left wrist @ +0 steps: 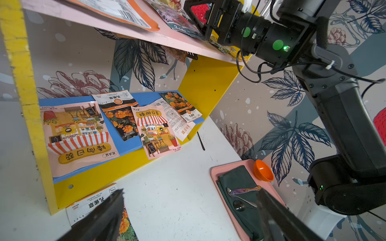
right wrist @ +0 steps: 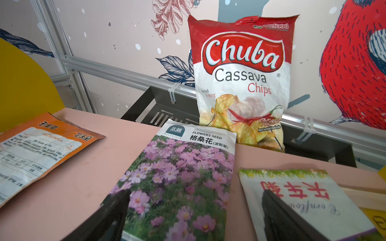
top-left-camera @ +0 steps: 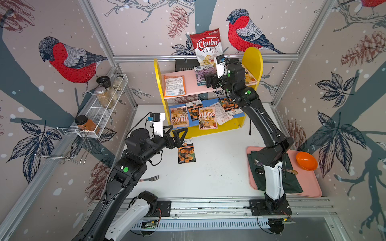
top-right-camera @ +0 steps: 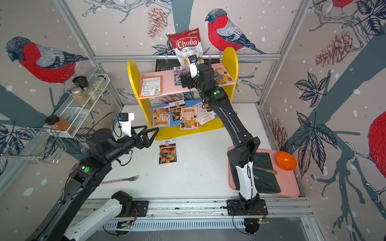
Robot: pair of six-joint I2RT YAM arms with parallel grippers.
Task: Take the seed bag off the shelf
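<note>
On the pink upper shelf [right wrist: 92, 160] lies a seed bag with purple cosmos flowers [right wrist: 177, 176], flat and partly hidden by my arm in the top views. My right gripper is open just in front of it, its blurred fingers [right wrist: 100, 219] apart to either side of the bag's near end, with no grip on it. Left of it lies an orange-edged seed bag [right wrist: 36, 148]; to the right, a cornflower bag [right wrist: 301, 200]. Over the table my left gripper [top-left-camera: 181, 137] stands open and empty, near a marigold seed bag [top-left-camera: 186, 152] on the white tabletop.
A chips bag [right wrist: 241, 80] stands upright behind the cosmos bag. Several seed bags lean on the lower blue shelf [left wrist: 144, 96]. Yellow side panels [top-left-camera: 158, 80] bound the shelves. A pink tray [top-left-camera: 313, 180] with an orange bowl [top-left-camera: 306, 160] is at right; a fork [top-left-camera: 150, 178] lies left.
</note>
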